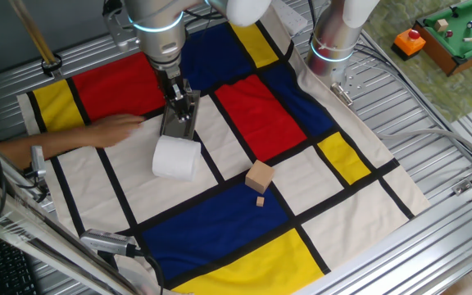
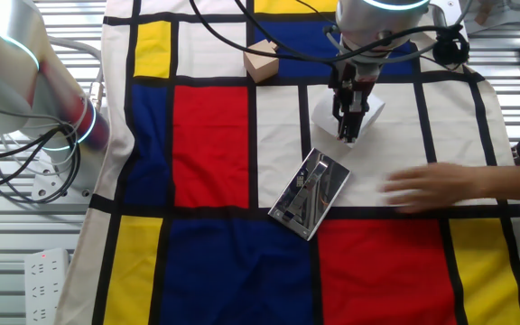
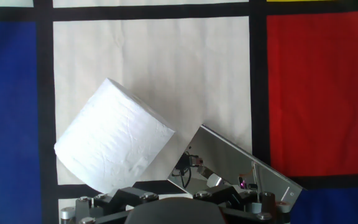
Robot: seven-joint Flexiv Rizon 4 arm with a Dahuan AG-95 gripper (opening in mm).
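A white paper roll [image 1: 176, 158] lies on its side on a white patch of the patterned cloth. Beside it is a flat, mirror-like metal plate [image 2: 311, 192], which reflects parts of the arm in the wrist view. My gripper [image 1: 181, 115] points down above the plate and roll as exterior view 1 shows it. From the wrist, the roll [image 3: 114, 137] appears ahead to the left and the plate [image 3: 232, 165] to the right, partly covered by my fingers [image 3: 126, 198]. The fingers stand apart, with nothing visible between them.
A person's hand [image 2: 422, 188] reaches over the cloth beside the plate and gripper. A wooden block [image 1: 259, 176] and a tiny wooden cube [image 1: 260, 201] sit past the roll. My arm's base [image 1: 334, 49] stands at the cloth's edge. Most of the cloth is bare.
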